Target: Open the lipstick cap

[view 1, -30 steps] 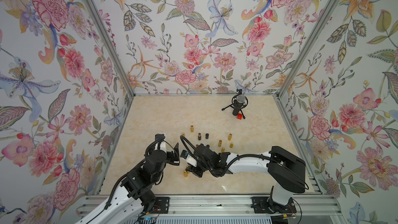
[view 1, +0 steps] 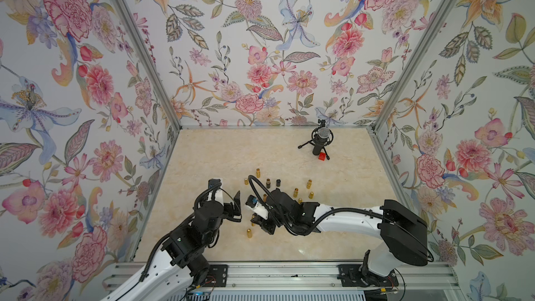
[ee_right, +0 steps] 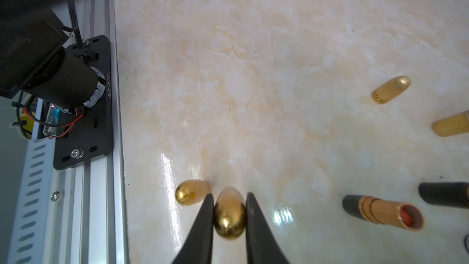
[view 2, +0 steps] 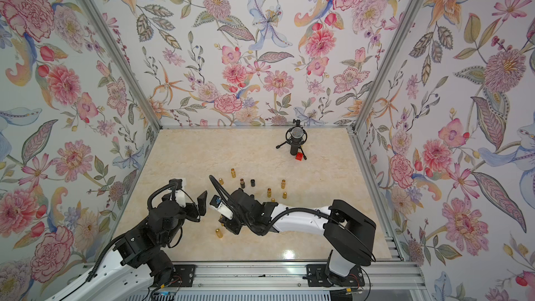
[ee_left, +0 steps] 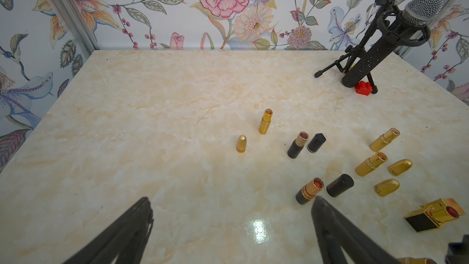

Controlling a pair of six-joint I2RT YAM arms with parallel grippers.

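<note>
In the right wrist view, my right gripper is shut on a gold, round-tipped piece [ee_right: 229, 217]; whether it is a whole capped lipstick or only a cap cannot be told. Behind and left of it, another gold round-topped lipstick [ee_right: 193, 191] is on the table, also visible as a gold lipstick [view 1: 249, 233] below the right gripper in the top left view. My left gripper stands wide open with only table between its fingers. From above, the left gripper [view 1: 237, 207] is left of the right gripper, apart from it.
Uncapped lipsticks, among them a gold tube [ee_left: 265, 121] and a copper-topped dark tube [ee_left: 309, 190], lie or stand across the middle and right. Loose caps include a gold cap [ee_left: 241, 143] and a black cap [ee_left: 316, 142]. A microphone stand [ee_left: 371, 44] occupies the back right. The table's left is clear.
The right arm has shifted to the right and its gripper has moved slightly away from the gold lipstick near the front, which stays put. The left arm is still.
</note>
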